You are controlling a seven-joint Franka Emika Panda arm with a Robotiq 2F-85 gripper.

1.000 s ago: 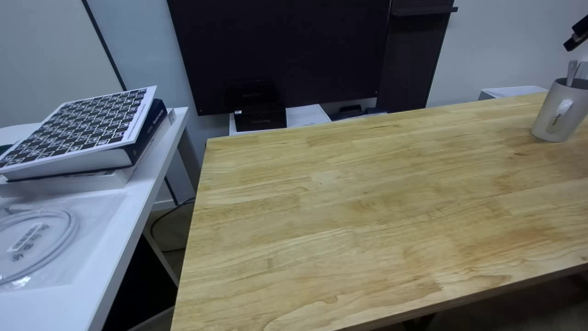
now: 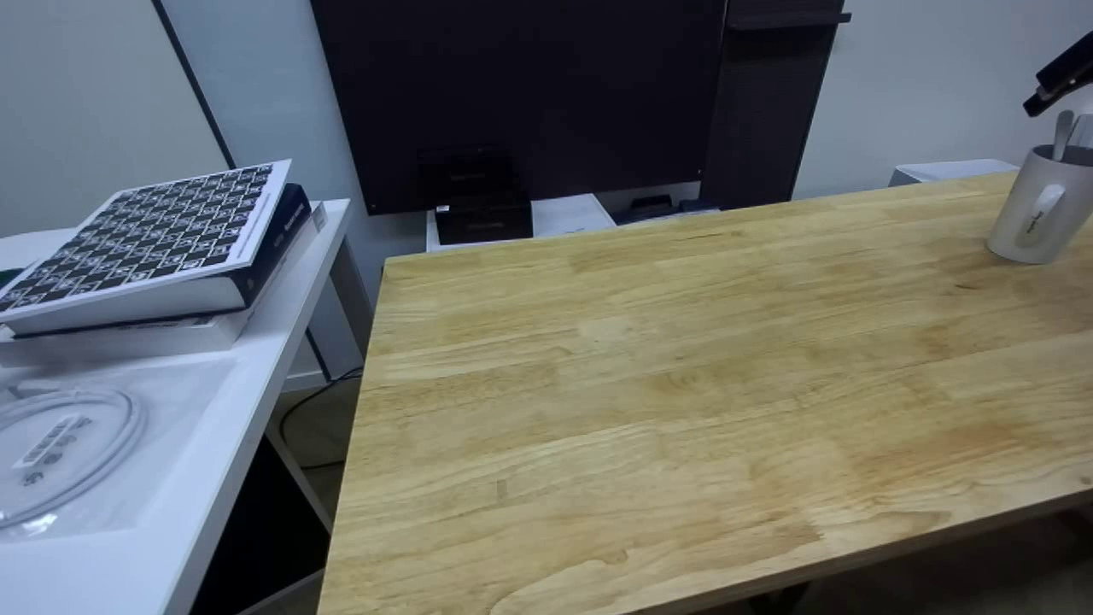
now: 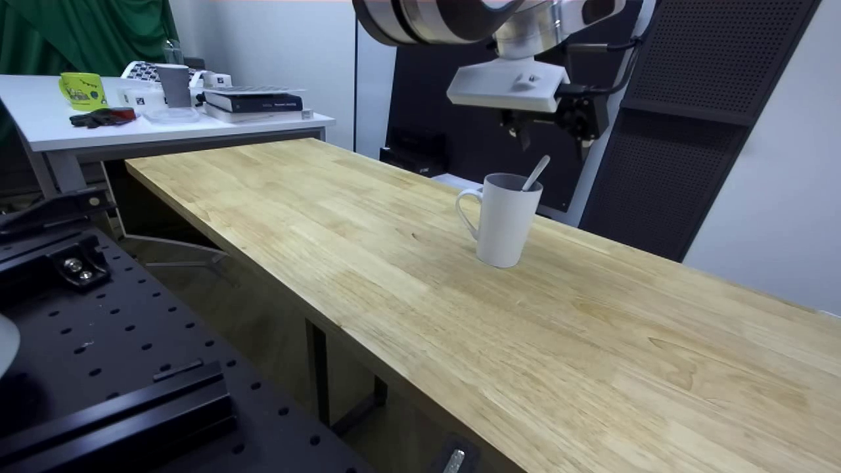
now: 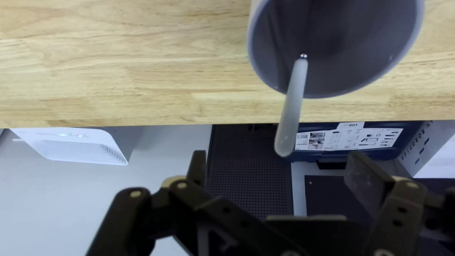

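A white mug (image 3: 508,221) with a grey inside stands upright on the wooden table, its handle (image 3: 466,211) toward the left in exterior view 2. Out of its mouth leans a pale-handled spoon (image 4: 292,106), resting against the rim. Above the mug is my gripper (image 3: 554,146), its fingers apart. From the wrist view the gripper is open, and the end of the spoon handle shows between and beyond the two fingertips, touching neither. Only one dark finger (image 2: 1055,87) enters exterior view 1, over the mug at the right edge.
The wooden table (image 2: 656,389) is bare apart from the mug. A white side table (image 2: 256,359) with stacked books (image 2: 154,246) and a bagged cable (image 2: 72,451) adjoins its left end. Dark panels (image 3: 686,126) stand behind the far edge.
My gripper's visible finger has come lower and slightly left in exterior view 1, nearer the mug. The mug and spoon look unmoved.
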